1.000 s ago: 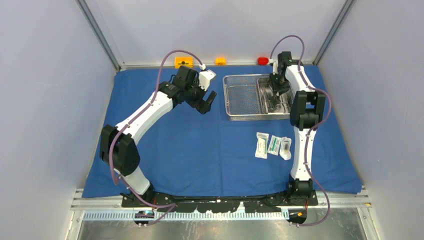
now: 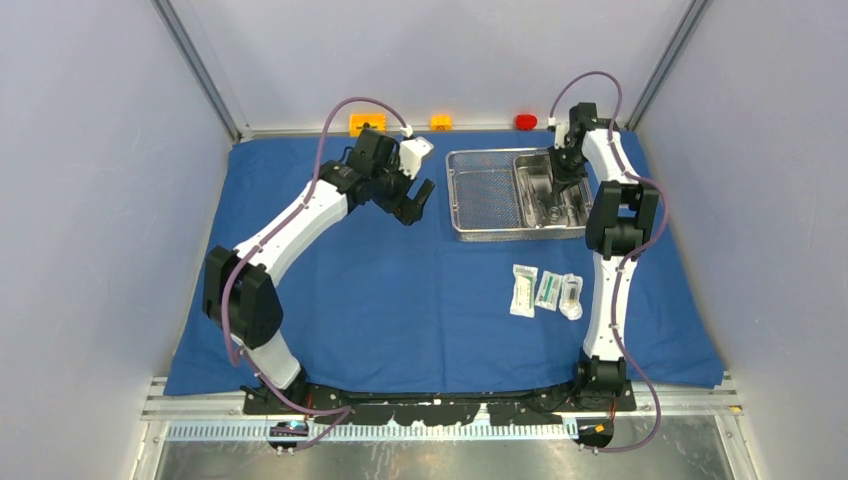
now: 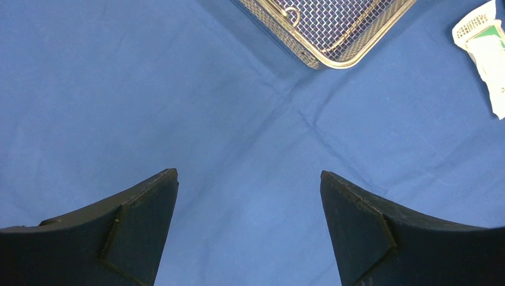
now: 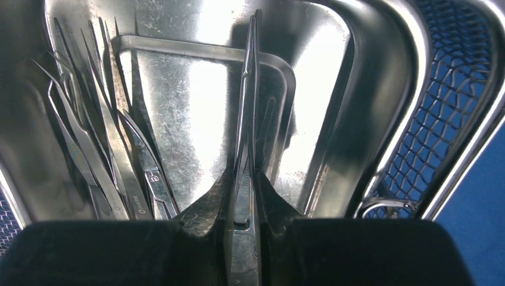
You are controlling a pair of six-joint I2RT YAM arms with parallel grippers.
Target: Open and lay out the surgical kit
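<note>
The mesh basket (image 2: 485, 232) holds a steel tray (image 2: 530, 220) with instruments. My right gripper is down in the tray, its fingertips close together around the handles of a long slim instrument (image 4: 244, 101); whether it grips firmly is unclear. Several tweezers and similar instruments (image 4: 128, 185) lie bunched at the left of the right wrist view. My left gripper hangs open and empty over the blue cloth, left of the basket, whose corner shows at the top of the left wrist view.
Three white packets (image 2: 523, 290) lie on the cloth in front of the basket. Yellow blocks (image 2: 367, 123) and a red object (image 2: 525, 121) stand along the back edge. The left and middle of the blue cloth (image 2: 400, 310) are clear.
My right gripper has moved slightly to the right within the tray since a second ago. The left arm is nearly unchanged, and the packets lie as before.
</note>
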